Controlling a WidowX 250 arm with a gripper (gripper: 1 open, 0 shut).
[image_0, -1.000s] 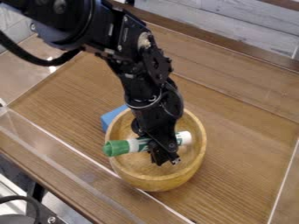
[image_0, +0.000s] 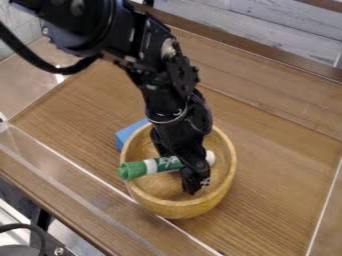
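A black robot gripper (image_0: 187, 165) reaches down from the top into a yellow round bowl (image_0: 181, 208). Its fingers are open, around or beside a green and white cylinder (image_0: 144, 168) lying across the bowl's interior. The cylinder's green end rests near the bowl's left side; its middle is partly hidden by the gripper.
A blue object (image_0: 128, 133) lies on the wooden tabletop (image_0: 267, 197) just behind the bowl's left side. The table is clear to the right and at the back left. A white slatted wall stands at the back.
The gripper has shifted slightly within the bowl, and the cylinder's angle has changed a little. It still lies in the bowl.
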